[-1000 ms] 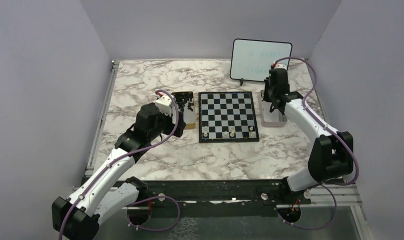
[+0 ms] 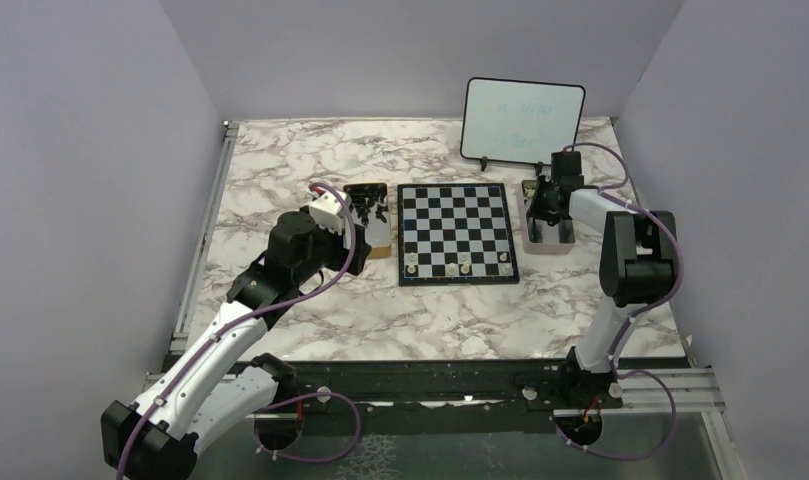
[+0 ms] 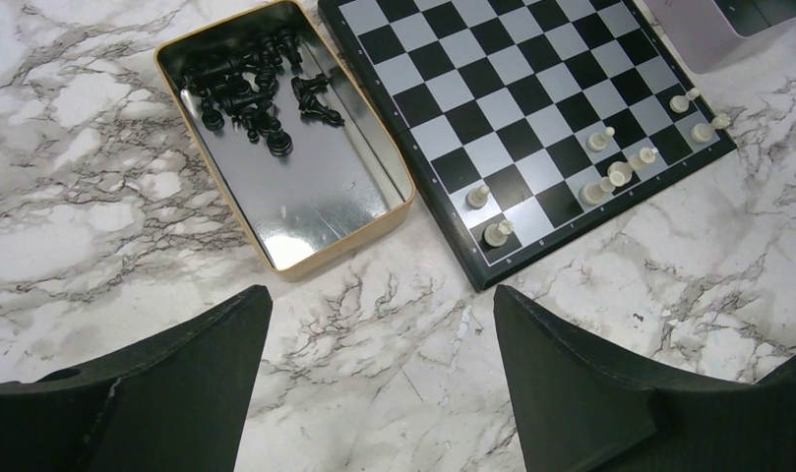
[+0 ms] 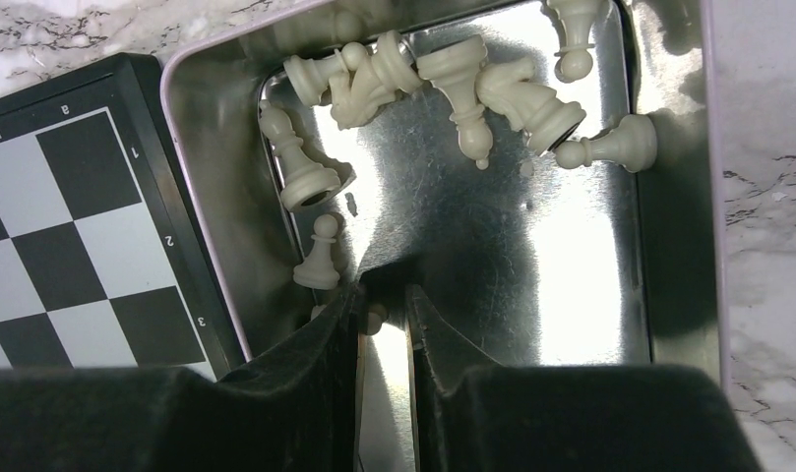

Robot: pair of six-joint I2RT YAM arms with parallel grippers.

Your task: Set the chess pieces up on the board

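The chessboard (image 2: 458, 233) carries several white pieces along its near edge, such as a white piece (image 3: 498, 233) in the corner nearest my left gripper. My left gripper stands part open and empty over bare marble, near the gold-rimmed box (image 3: 336, 243) of black pieces (image 3: 238, 90). Low in the pink-rimmed box (image 4: 716, 246), my right gripper is open by a narrow gap. A pale piece's round head (image 4: 376, 318) shows in that gap by the left finger; the rest is mostly hidden. A white pawn (image 4: 319, 258) lies just beyond the fingertips.
Several more white pieces (image 4: 460, 93) lie toppled at the far end of the pink-rimmed box, whose middle is bare. Behind it stands a whiteboard (image 2: 522, 120). The marble in front of the board is clear.
My right gripper has come down into the pink-rimmed box and toward the near side, its arm folding in. The left arm has hardly moved; the pieces on the board look unchanged.
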